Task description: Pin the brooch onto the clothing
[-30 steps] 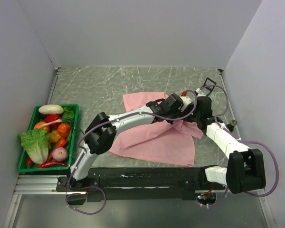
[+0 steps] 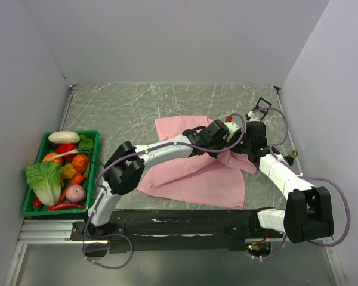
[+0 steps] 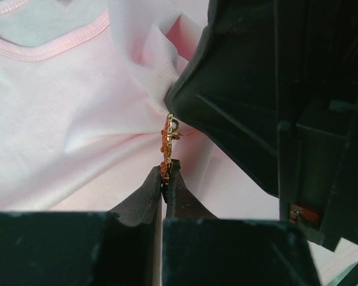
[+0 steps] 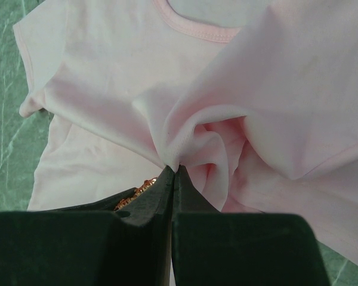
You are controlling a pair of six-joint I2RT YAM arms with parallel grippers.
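Observation:
Pink clothing (image 2: 203, 182) lies spread on the table, bunched up under both arms. In the left wrist view, my left gripper is shut on a gold brooch (image 3: 169, 140), seen edge-on, with a thin pin sticking out to the right toward the cloth. Whether the pin passes through the fabric cannot be made out. My right gripper is shut at its tips on a raised fold of the clothing (image 4: 188, 134). Just left of those fingers, part of the brooch (image 4: 144, 185) shows beside the left gripper's dark fingertip.
A green basket (image 2: 95, 173) of vegetables stands at the far left. Near the right wall are a small black frame (image 2: 262, 106) and a dark bottle-like object (image 2: 291, 158). Bare grey table lies behind and left of the clothing.
Over the last second the left arm has shifted very slightly at the clothing. The right arm and the cloth look nearly the same.

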